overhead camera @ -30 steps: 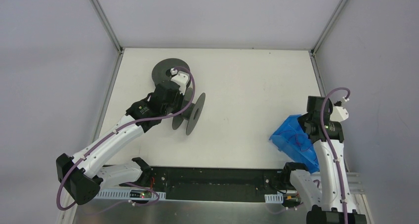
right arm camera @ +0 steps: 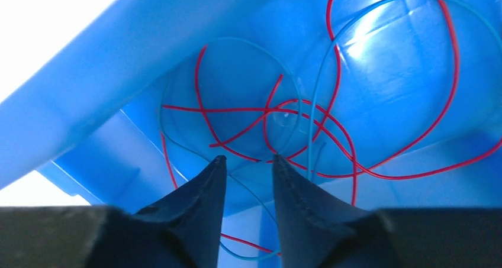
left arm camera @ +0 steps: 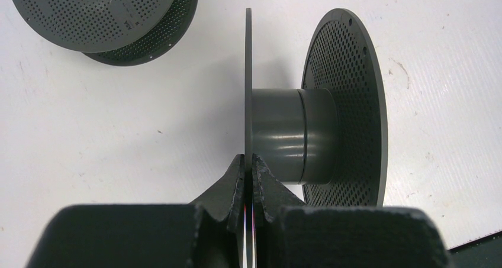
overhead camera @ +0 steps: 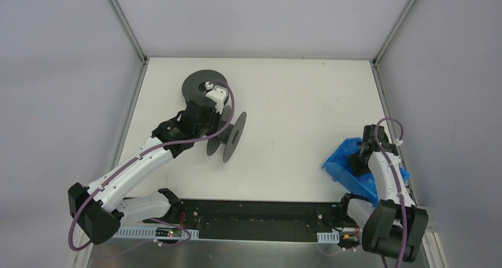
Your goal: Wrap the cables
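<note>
A dark grey spool (overhead camera: 234, 139) stands on its flanges on the white table. In the left wrist view, my left gripper is shut on the thin near flange (left arm camera: 248, 61), seen edge-on between its fingers. The bare hub (left arm camera: 278, 135) and perforated far flange (left arm camera: 355, 102) lie to its right. At the table's right, my right gripper reaches down into the blue bin (overhead camera: 338, 172). Its fingertips are apart. Loose red cables (right arm camera: 408, 177) and thin blue cables (right arm camera: 312, 120) lie looped below; none is clearly held between the fingers.
A second grey spool (overhead camera: 195, 78) lies flat behind the left gripper. One wall of the bin (right arm camera: 71, 90) slants close past the right gripper. The middle of the table (overhead camera: 290, 126) is clear.
My right arm has lowered, and its gripper has gone from above the bin's right side down into the bin. The left arm and spool stay put.
</note>
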